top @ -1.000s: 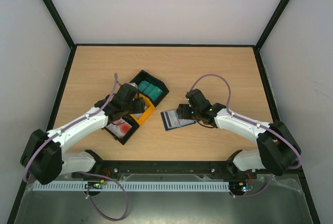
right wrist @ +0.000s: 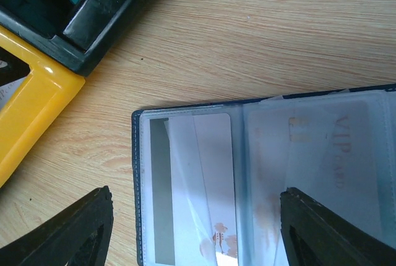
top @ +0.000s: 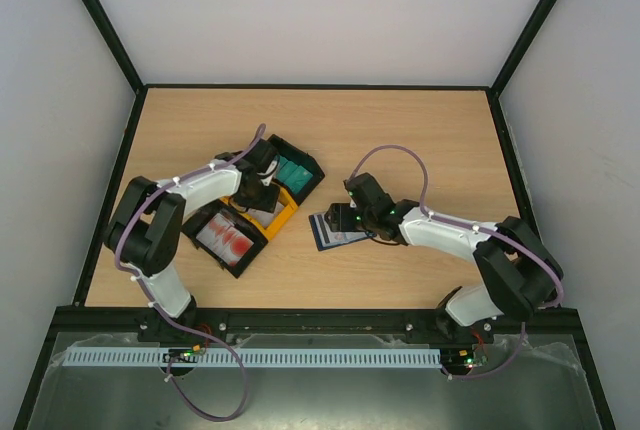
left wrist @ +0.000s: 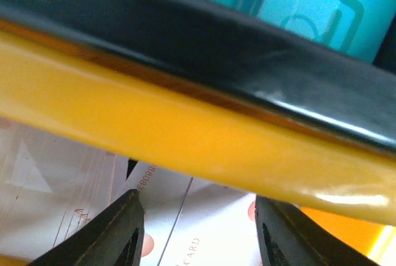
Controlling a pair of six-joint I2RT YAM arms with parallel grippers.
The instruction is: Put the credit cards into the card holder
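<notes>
Down in the yellow bin (top: 281, 218), white credit cards (left wrist: 208, 219) lie side by side. My left gripper is part open over them, a fingertip at either side of the cards, and no grip on a card shows. To the right of the bins, the card holder (right wrist: 238, 173) lies spread on the table, with dark blue edging and clear pockets. Cards show through its pockets, one marked VIP card (right wrist: 334, 154). Over the holder's near part, my right gripper stands open with nothing between its fingers.
A black bin with teal cards (top: 296, 175) adjoins the yellow bin on the far side, and a black bin with red-and-white cards (top: 225, 238) on the near side. Their raised walls flank the left gripper. The table's back and far right are clear.
The left arm has swung toward the back and its gripper has come down over the yellow bin. The right gripper has shifted slightly left over the card holder.
</notes>
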